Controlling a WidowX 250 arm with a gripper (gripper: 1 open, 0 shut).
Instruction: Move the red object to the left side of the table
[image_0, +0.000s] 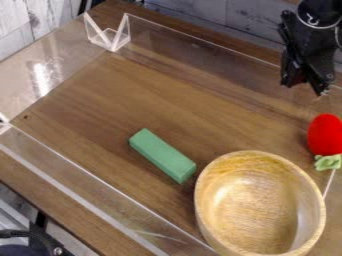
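Observation:
The red object (325, 134), with a pale green end, lies on the table at the right edge of the view, just beyond the bowl. My gripper (305, 86) is up at the top right, apart from the red object and on its far side in the picture. Its dark fingers are small and run together, so their opening cannot be made out. The left side of the table (83, 105) is bare wood.
A wooden bowl (214, 205) stands at the front right, close to the red object. A green block (163, 156) lies left of it. Clear walls border the table, and a clear bracket (110, 36) stands at the back left corner.

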